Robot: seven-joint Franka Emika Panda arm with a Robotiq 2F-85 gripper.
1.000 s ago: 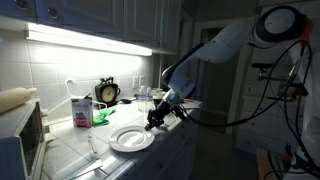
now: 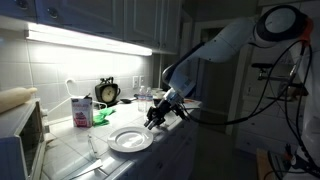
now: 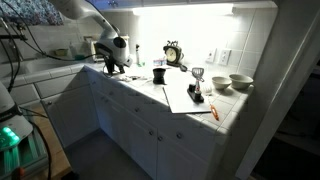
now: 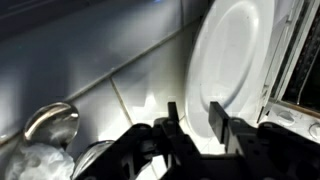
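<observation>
A white oval plate [image 2: 130, 138] lies on the counter near its front edge. My gripper [image 2: 152, 124] hangs low beside the plate's right end. In the wrist view, the fingers of the gripper stand apart over the near edge of the plate [image 4: 230, 55], with no object clearly held between them. Whether they touch the rim cannot be told. The second exterior view shows the gripper [image 3: 116, 70] small, over the far part of the counter.
A shiny metal spoon or ladle [image 4: 52, 125] and crumpled clear plastic [image 4: 40, 162] lie close by in the wrist view. A box [image 2: 82, 111] and a clock [image 2: 107, 92] stand behind the plate. A toaster oven [image 2: 30, 130] is at left.
</observation>
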